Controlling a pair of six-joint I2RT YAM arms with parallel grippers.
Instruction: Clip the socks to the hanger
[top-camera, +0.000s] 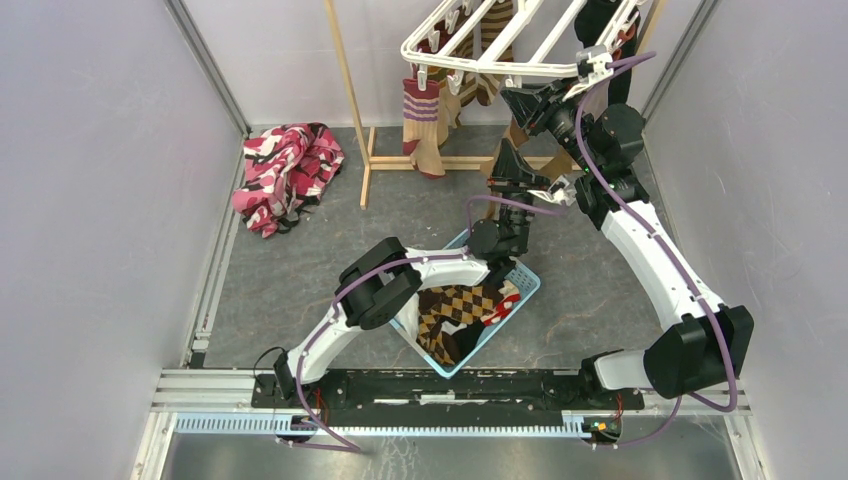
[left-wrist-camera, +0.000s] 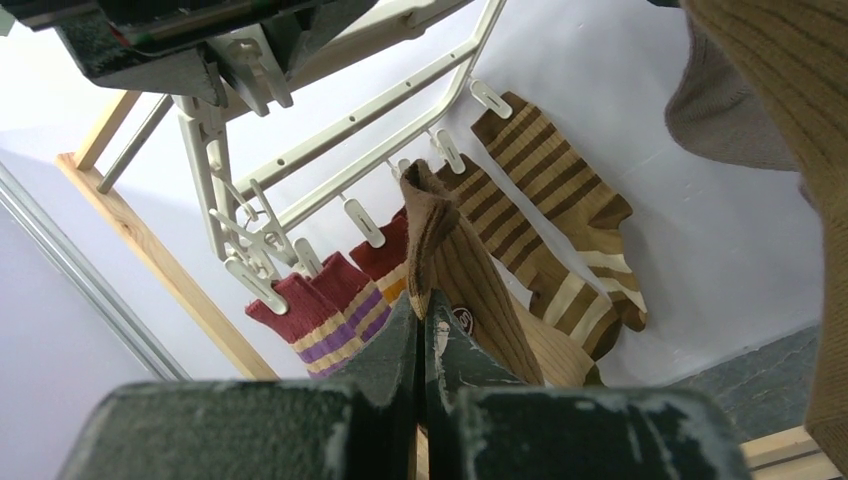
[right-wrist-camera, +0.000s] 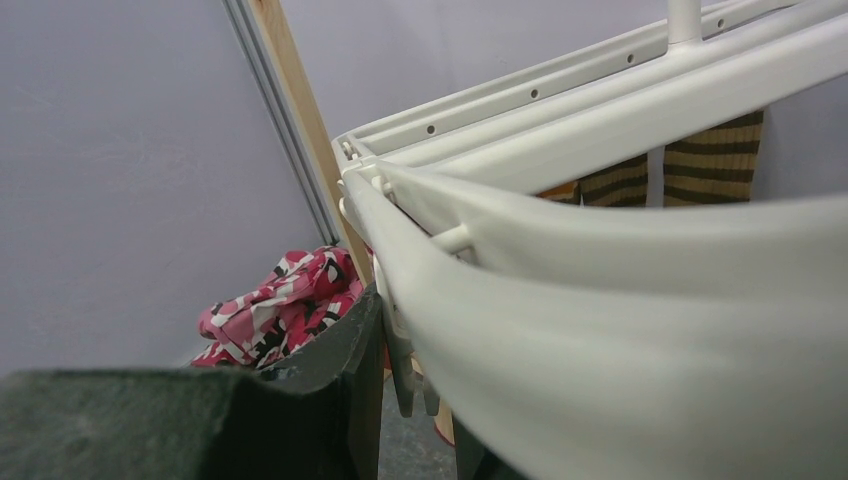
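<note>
A brown ribbed sock (left-wrist-camera: 480, 285) hangs from my left gripper, which is shut on it near its top edge. In the top view the left gripper (top-camera: 507, 150) is just below the front bar of the white hanger (top-camera: 500, 67). My right gripper (top-camera: 512, 97) is at that bar, shut on a white clip (left-wrist-camera: 252, 70) that shows between its fingers in the left wrist view. The sock's top edge is apart from this clip. In the right wrist view the hanger's rim (right-wrist-camera: 600, 330) hides much of the right gripper.
Striped socks (left-wrist-camera: 560, 190) and a maroon-topped sock (top-camera: 421, 120) hang from other clips. A blue basket (top-camera: 530, 285) with several socks is under the left arm. Pink patterned cloth (top-camera: 287, 177) lies at the left. A wooden stand (top-camera: 347, 80) holds the hanger.
</note>
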